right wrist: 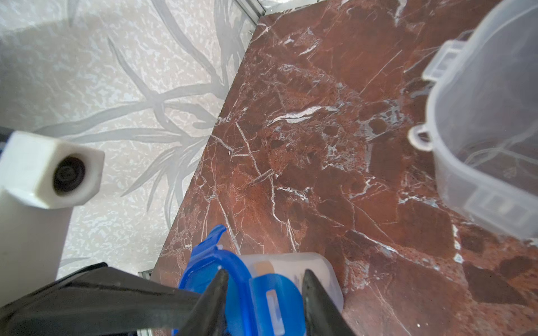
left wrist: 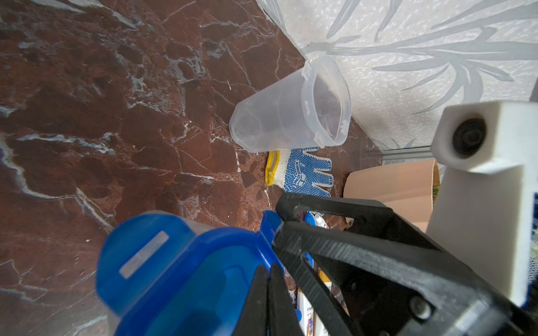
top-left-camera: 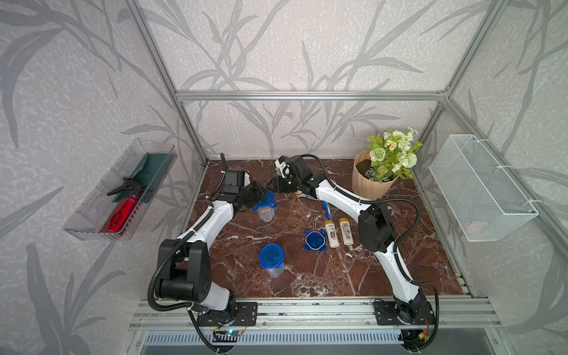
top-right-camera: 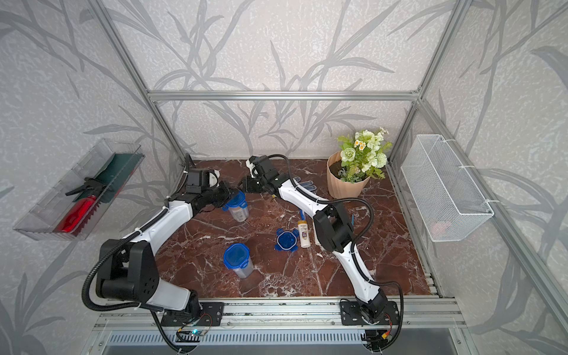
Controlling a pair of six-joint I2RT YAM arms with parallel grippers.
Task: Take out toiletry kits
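Observation:
A clear container with a blue lid (top-left-camera: pixel 264 201) stands upright at the back left of the table. My left gripper is shut over this lid, with nothing visible between its fingers. On the other side of the container, my right gripper is open, its fingers either side of the lid's blue side tab (right wrist: pixel 275 305). A second blue-lidded container (top-left-camera: pixel 271 258) stands near the front. Between the containers and two bottles (top-left-camera: pixel 332 234) lies a loose blue lid (top-left-camera: pixel 315 239). The open clear container (left wrist: pixel 291 109) stands behind my right gripper.
A patterned work glove (left wrist: pixel 302 170) lies at the back. The flower pot (top-left-camera: pixel 372 177) stands back right. A wire basket (top-left-camera: pixel 485 183) and a clear bin (top-left-camera: pixel 80 222) hang on the side walls. The table's front right is clear.

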